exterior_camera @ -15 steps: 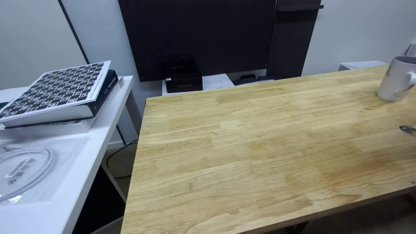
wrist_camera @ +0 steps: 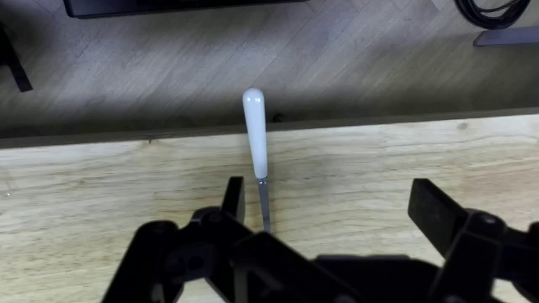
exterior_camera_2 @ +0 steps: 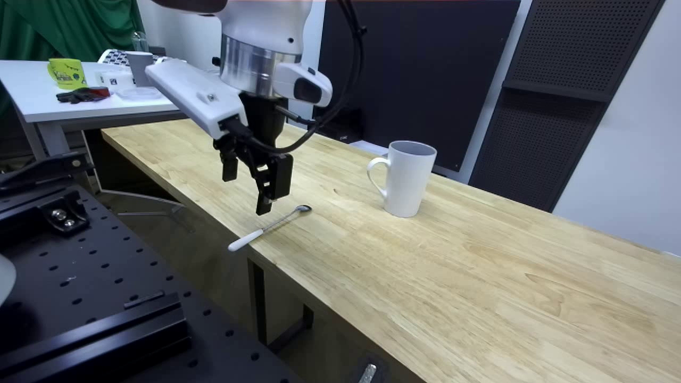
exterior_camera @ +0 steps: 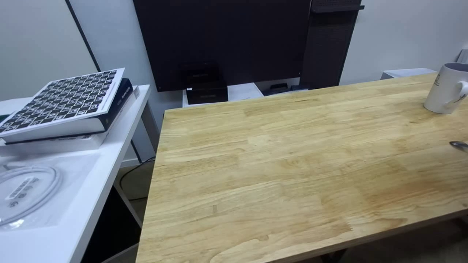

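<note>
A spoon with a white handle [wrist_camera: 256,132] lies on the wooden table, its handle end sticking out past the near edge. The metal bowl of the spoon [exterior_camera_2: 302,208] points inward on the tabletop. Above the table, my gripper [exterior_camera_2: 246,190] hangs open with nothing between its fingers. In the wrist view the spoon's thin metal neck [wrist_camera: 264,204] shows beside the left finger [wrist_camera: 233,199], inside the wide gap; the bowl is hidden behind the gripper. A white mug [exterior_camera_2: 409,182] stands upright farther in on the table, handle towards the arm.
The wooden table [exterior_camera: 280,166] is otherwise clear. A white side table [exterior_camera_2: 38,96] at the far left carries a green mug [exterior_camera_2: 66,73], a grey cup [exterior_camera_2: 140,67] and other items. A black perforated platform [exterior_camera_2: 147,274] stands across a gap from the table.
</note>
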